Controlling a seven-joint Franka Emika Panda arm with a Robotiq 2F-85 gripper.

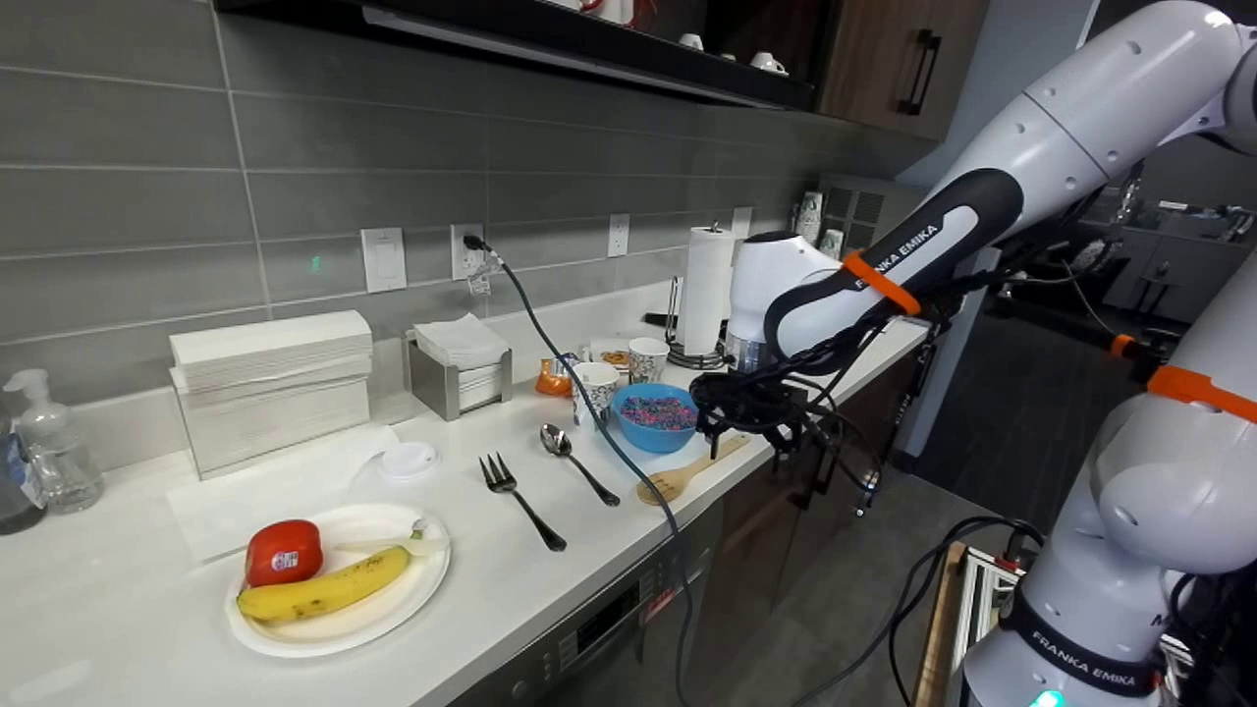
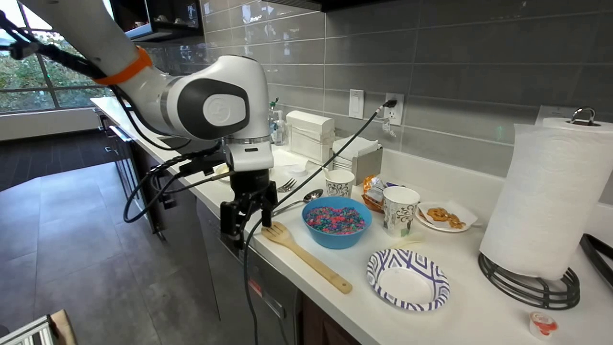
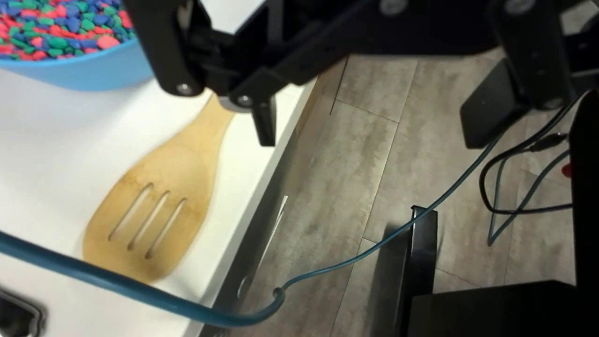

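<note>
My gripper hangs fingers-down at the counter's front edge, open with nothing between its fingers. The wrist view shows the gripper spread wide, one finger over the counter beside the wooden slotted spatula and the other over the floor. That spatula lies flat along the edge, its slotted head towards the fork and spoon; part of its handle is hidden by the gripper in the wrist view. Just behind it stands a blue bowl full of coloured pebbles. In exterior view 1 the gripper is right of the bowl.
A dark cable runs from the wall outlet across the counter and over the edge. Around lie a fork, a spoon, paper cups, a patterned paper bowl, a paper towel roll and a plate with fruit.
</note>
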